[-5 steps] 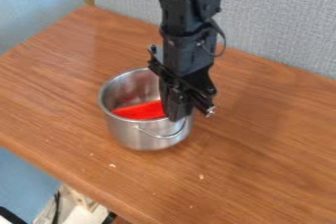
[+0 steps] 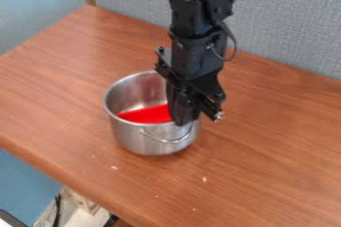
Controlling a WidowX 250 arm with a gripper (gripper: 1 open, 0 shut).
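A steel pot [image 2: 134, 136] with a wire handle stands on the wooden table near its left front edge. A red object [image 2: 144, 113] lies inside it. My black gripper [image 2: 184, 112] hangs down over the pot's right rim, its tip region at or just inside the pot. The fingertips are dark and partly hidden, so I cannot make out whether they are open or shut, or whether they touch the red object.
The table [image 2: 266, 171] is clear to the right and at the back left. A grey padded wall [image 2: 280, 22] stands behind. The table's edge drops off at the lower left.
My arm has shifted very slightly to the right and to the front. The pot and the red object have shifted slightly to the right too.
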